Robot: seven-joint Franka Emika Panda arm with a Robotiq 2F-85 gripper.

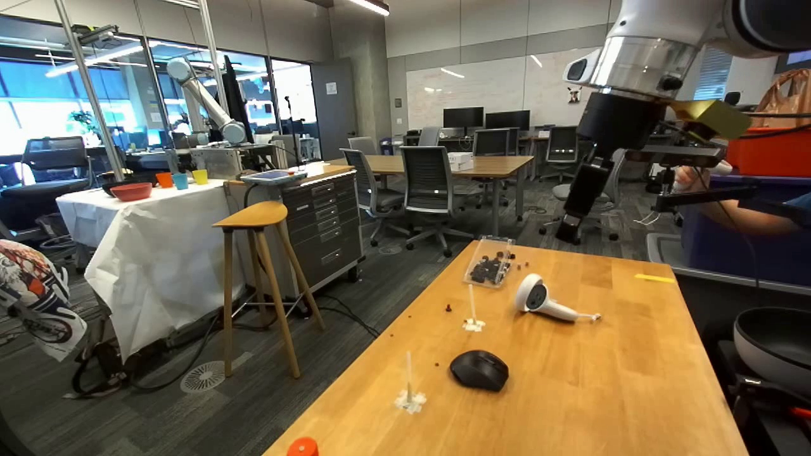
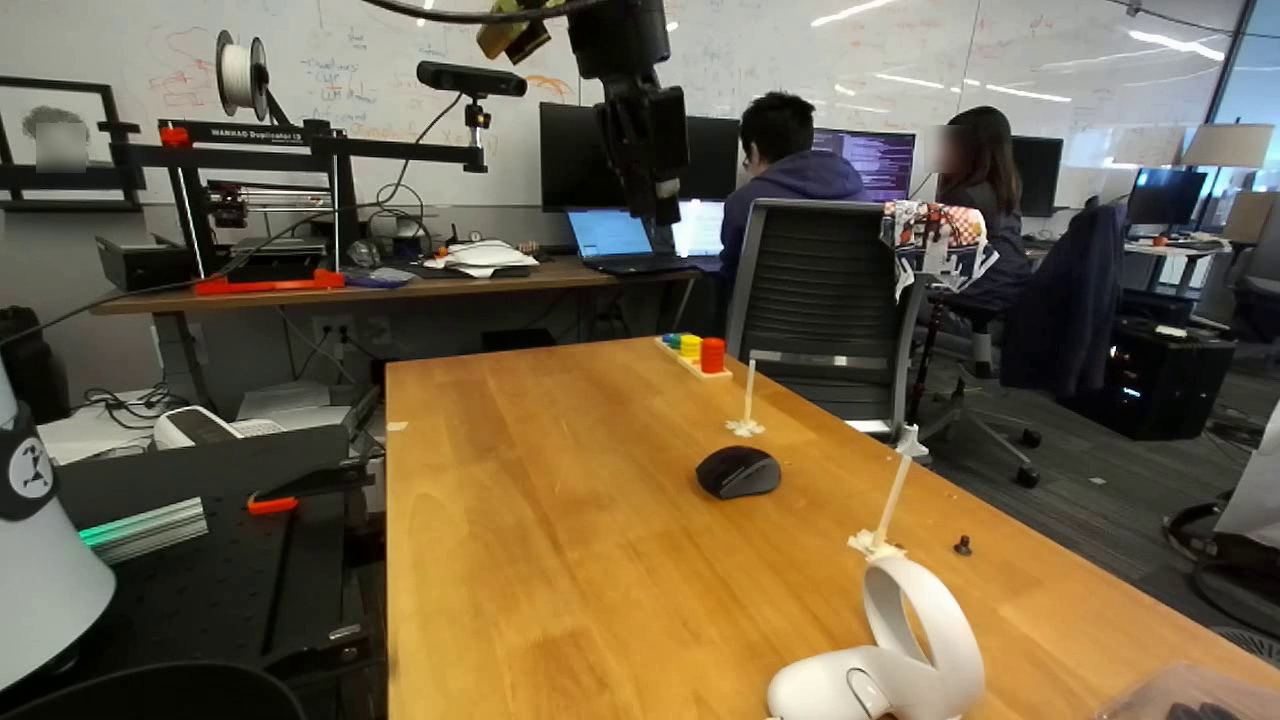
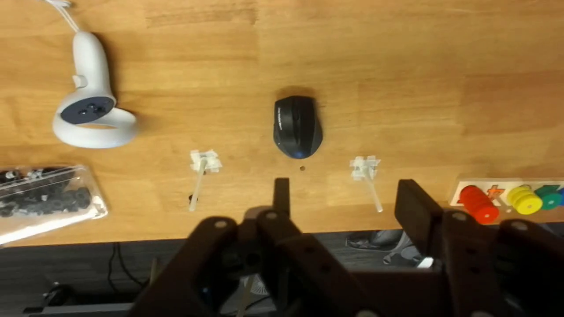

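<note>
My gripper (image 1: 570, 230) hangs tilted in the air, well above the table (image 1: 600, 380). In the wrist view its fingers (image 3: 281, 198) stand apart with nothing between them, so the gripper is open. Below lies a black computer mouse (image 3: 297, 127), clear of the fingers. Two thin pale sticks rise from taped bases along one table edge: one stick (image 3: 196, 185) to the left of the mouse in the wrist view, the other stick (image 3: 373, 193) to its right. A white hand controller (image 3: 92, 79) rests on the table farther left.
A clear box of small black parts (image 3: 47, 198) sits at the table's edge, with a few loose pieces near it. At the other end is a wooden toy with coloured stacked discs (image 2: 696, 354). Bare tabletop surrounds the mouse on its inner side.
</note>
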